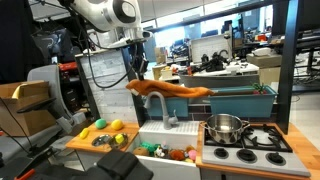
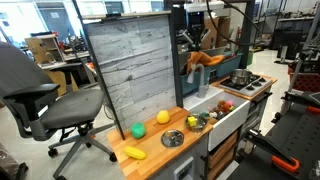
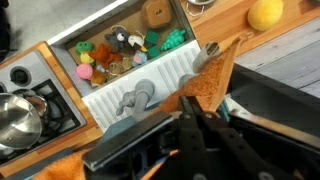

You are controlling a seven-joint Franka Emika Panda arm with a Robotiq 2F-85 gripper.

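An orange cloth hangs from my gripper in the first exterior view, its left end raised and its right part stretching along the blue ledge behind the sink. The second exterior view has the cloth just below the gripper. In the wrist view, the cloth rises at the dark fingers, which look shut on it; the exact grip is partly hidden. More orange fabric shows at the lower left there.
Below the cloth stands a grey faucet over a white sink. Right of it are a steel pot and a stove. The sink basin holds several small toys. Lemon, green ball and banana lie on the left wooden counter.
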